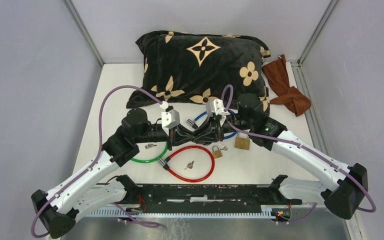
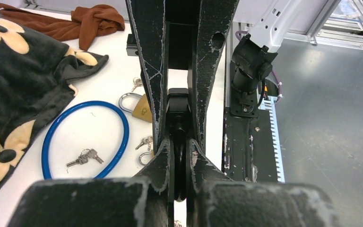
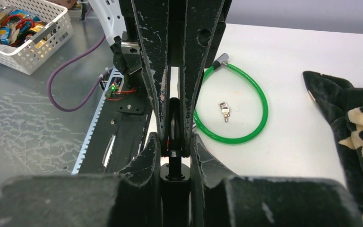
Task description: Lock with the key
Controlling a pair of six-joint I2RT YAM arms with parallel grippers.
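Observation:
My left gripper is shut on a narrow dark object (image 2: pixel 179 177), its shape hard to make out among the black fingers. Facing it tip to tip above the table's middle is my right gripper. Its fingers stand slightly apart, with light gaps beside a black cylindrical part (image 3: pixel 175 172) between them; whether they touch it I cannot tell. Below lie a red loop lock (image 1: pixel 212 161), a green one (image 3: pixel 264 104) and a blue one (image 2: pixel 125 125), each with keys inside its ring. Two brass padlocks, large (image 1: pixel 242 143) and small (image 1: pixel 217 152), lie with keys close by.
A dark patterned cushion (image 1: pixel 180 60) fills the table's back, with a brown cloth (image 1: pixel 292 95) at the right. A white basket (image 3: pixel 38 52) of mixed items is beyond the front edge. The table's left and front right are mostly bare.

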